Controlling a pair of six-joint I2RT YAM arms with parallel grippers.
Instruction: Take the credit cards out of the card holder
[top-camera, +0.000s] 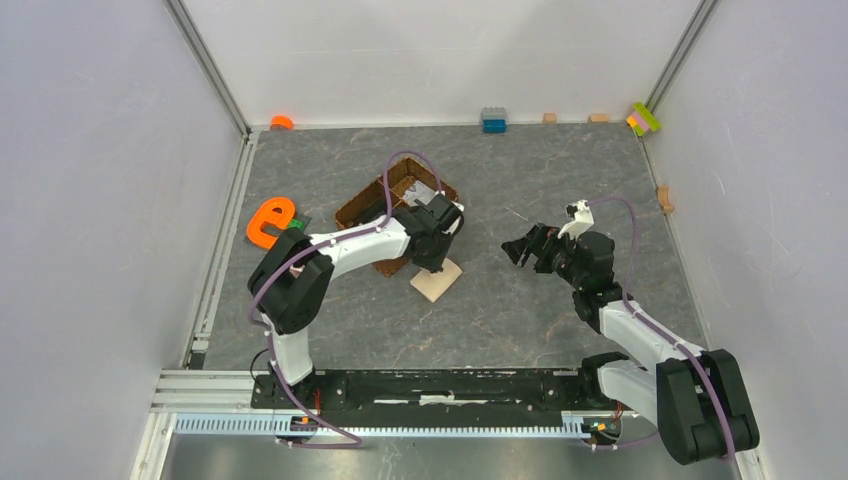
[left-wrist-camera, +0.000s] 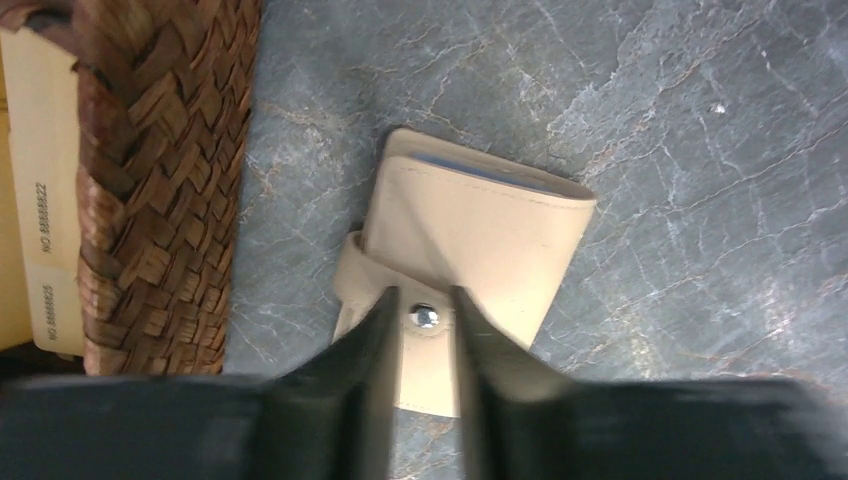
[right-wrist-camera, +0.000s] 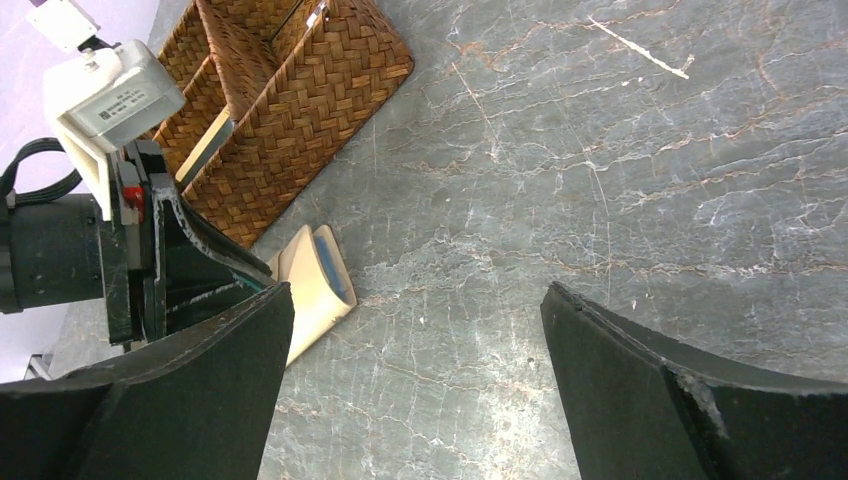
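The beige card holder (top-camera: 436, 283) lies on the grey tabletop, its strap closed over it with a silver snap (left-wrist-camera: 424, 316). Along its upper edge in the left wrist view, a blue strip (left-wrist-camera: 495, 172) shows inside the opening. Above the strap, my left gripper is part open with a narrow gap, one fingertip on each side of the snap; whether the fingers touch the strap is unclear. My right gripper stands open and empty, well to the right of the holder (right-wrist-camera: 310, 285).
Close by the holder, on its far left, is a brown woven basket (right-wrist-camera: 300, 110) with compartments; pale cards (left-wrist-camera: 45, 190) stand inside it. An orange toy (top-camera: 270, 222) lies at the left. Between the holder and my right gripper the tabletop (top-camera: 495, 310) is bare.
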